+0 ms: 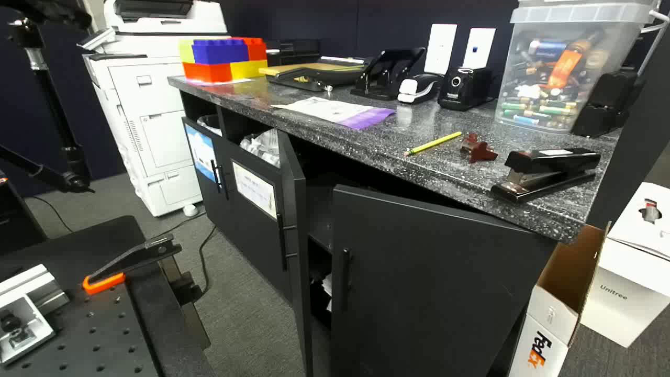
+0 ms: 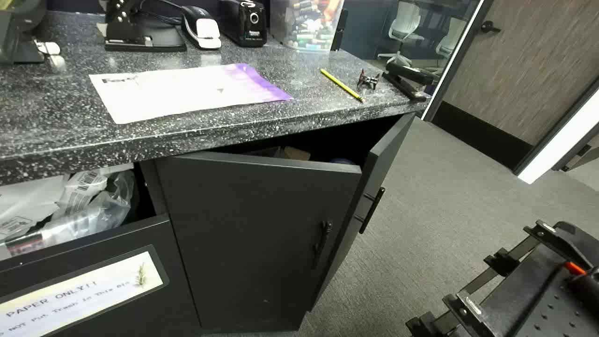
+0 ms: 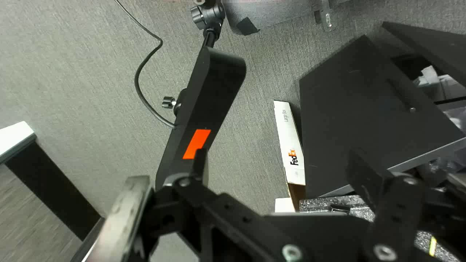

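Observation:
In the wrist view my gripper is open, its black fingers (image 3: 200, 165) wide apart with nothing between them. Neither exterior view shows it. Two black cabinet doors stand ajar under the speckled counter: a right door (image 1: 433, 283) and a left door (image 2: 252, 224), each with a dark bar handle. On the counter top (image 2: 314, 90) lie a yellow pencil (image 1: 433, 144), a small dark red clip-like object (image 1: 478, 150) and a black stapler (image 1: 545, 173) near the right end. A white and purple paper envelope (image 1: 339, 111) lies flat farther left.
At the counter's back stand a clear tub of batteries (image 1: 553, 69), a black pencil sharpener (image 1: 463, 87) and large toy bricks (image 1: 220, 59). An open FedEx box (image 1: 546, 326) is on the floor by the right door. A black camera stand (image 3: 209, 91) rises near my gripper.

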